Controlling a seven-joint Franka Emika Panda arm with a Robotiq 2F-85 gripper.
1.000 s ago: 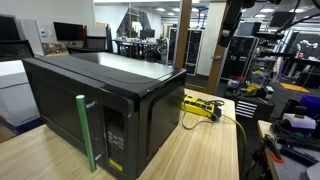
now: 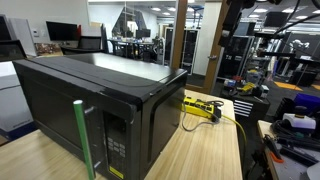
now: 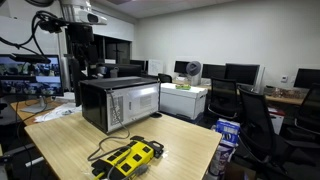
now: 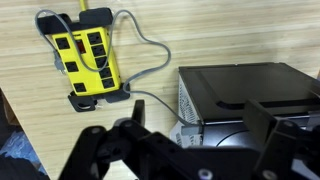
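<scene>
A black microwave (image 2: 85,90) stands on the wooden table with its door closed. A green strip (image 2: 84,140) runs down its front, beside the control panel (image 2: 116,145). My gripper is in the wrist view, with its two dark fingers apart at the lower edge and nothing visible between them. Below it shows part of the microwave (image 4: 255,88). Seen from the second exterior side, the gripper (image 3: 86,68) hangs above the left end of the microwave (image 3: 125,100). No contact with the microwave shows.
A yellow power strip (image 3: 130,158) with a grey cable lies on the table near the microwave. Bare wood (image 3: 185,138) extends to the right of it. Office chairs (image 3: 265,130) stand beyond the table.
In the first exterior view, the arm's dark end is in the picture, at the upper right. The microwave and power strip have stayed put.
</scene>
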